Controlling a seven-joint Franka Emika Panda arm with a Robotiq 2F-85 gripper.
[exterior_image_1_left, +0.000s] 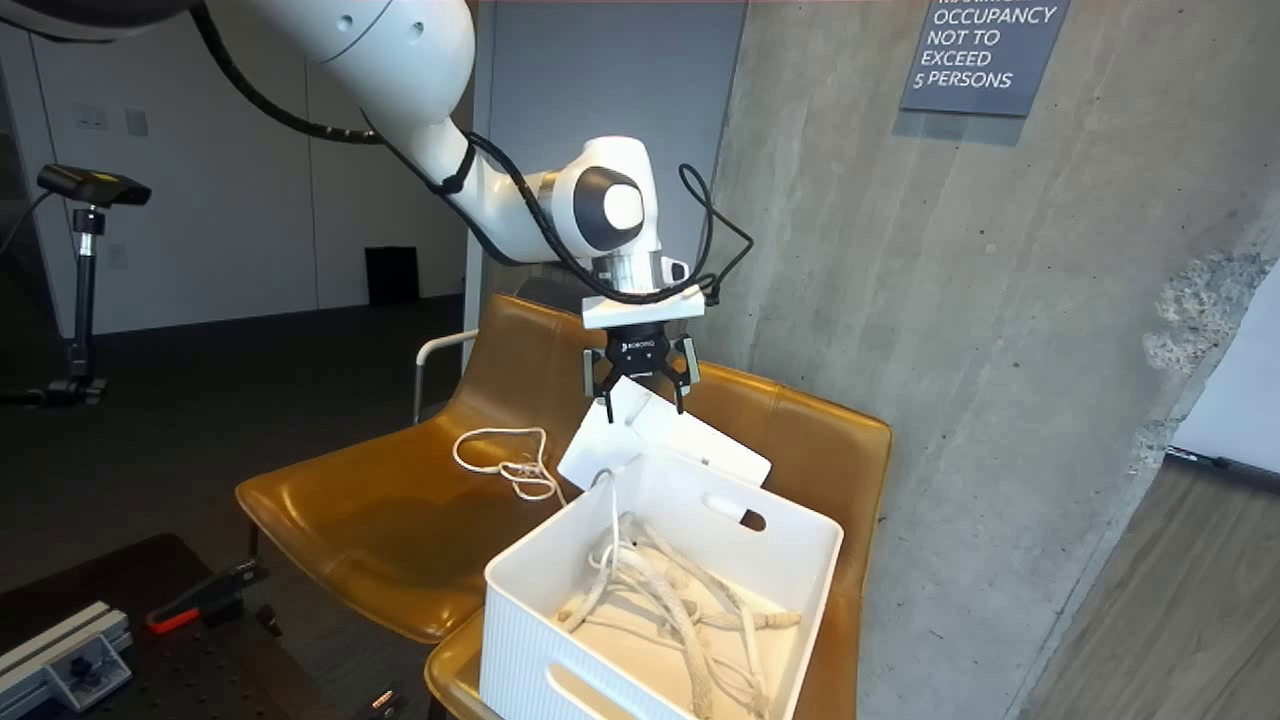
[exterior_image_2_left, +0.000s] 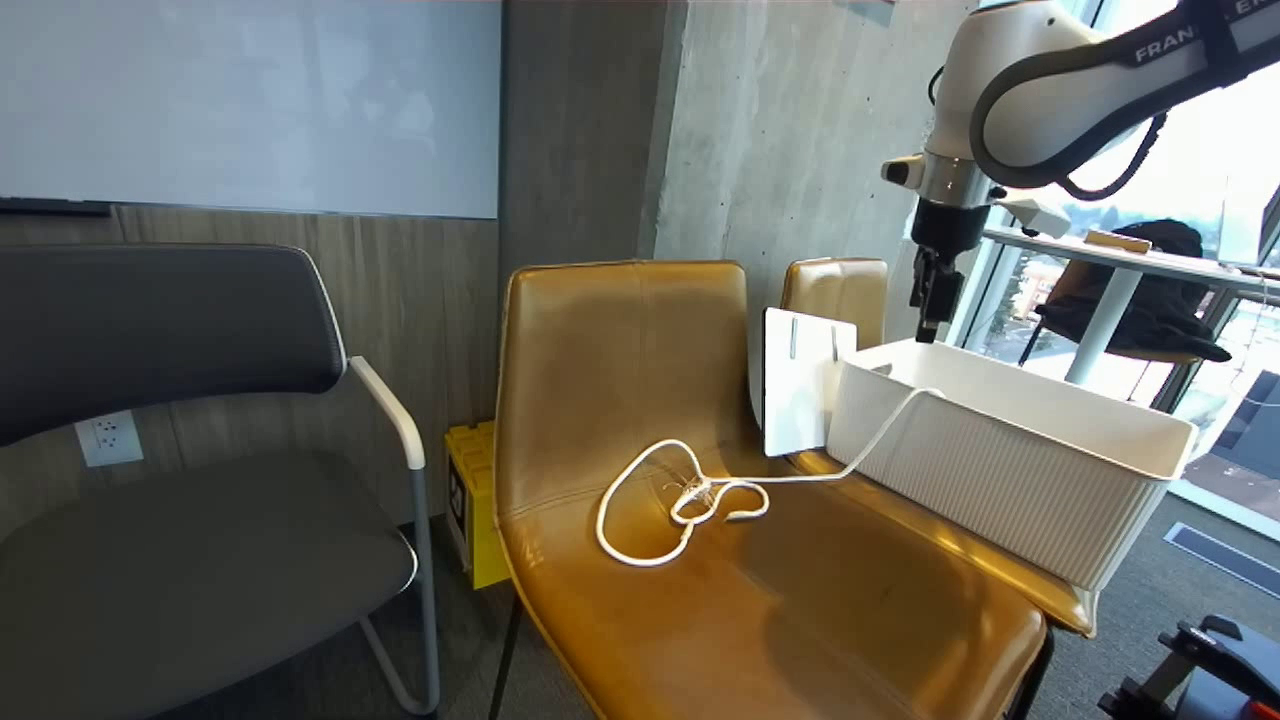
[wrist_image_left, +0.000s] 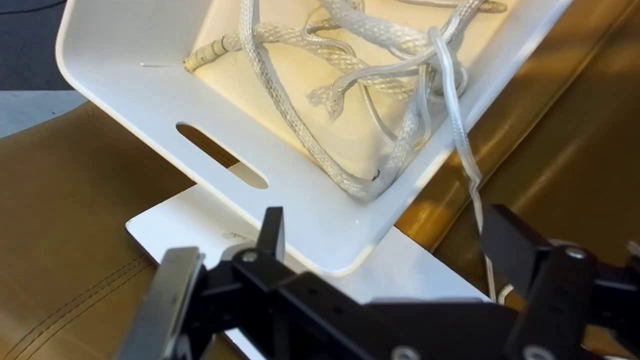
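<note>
My gripper stands open above the back end of a white bin, with nothing between its fingers. In the wrist view, one finger shows left of the bin's near corner and the other well to the right. Several pale ropes lie tangled on the bin's floor. One thin white rope runs over the bin's side and ends in a loose coil on the brown chair seat. A white flat panel leans behind the bin, below my gripper.
The bin rests on a brown chair, beside a second brown chair. A concrete wall rises close behind. A grey chair and a yellow case stand farther off.
</note>
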